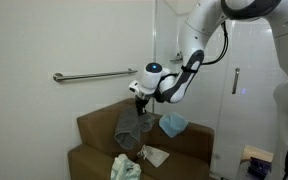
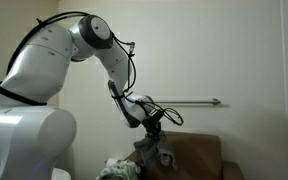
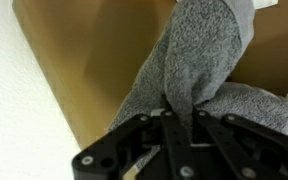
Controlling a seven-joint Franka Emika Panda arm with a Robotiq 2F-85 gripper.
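A dark grey cloth point(image 1: 133, 125) hangs down in front of the back of the brown couch point(image 1: 92, 160). My gripper point(image 1: 141, 103) is shut on its upper part, above the seat. In the wrist view the grey cloth point(image 3: 189, 60) is pinched between the fingers and spreads out beyond them and to the right; the black fingers are plainly visible in front of it. From the other side, the same cloth point(image 2: 154, 151) droops below the gripper point(image 2: 154, 128) against the couch point(image 2: 199, 155).
A light blue cloth point(image 1: 172, 124) rests on the couch back to the right. On the seat lie a white cloth point(image 1: 155, 155) and a pale green patterned cloth point(image 1: 125, 168). A metal rail point(image 1: 92, 75) runs along the wall behind.
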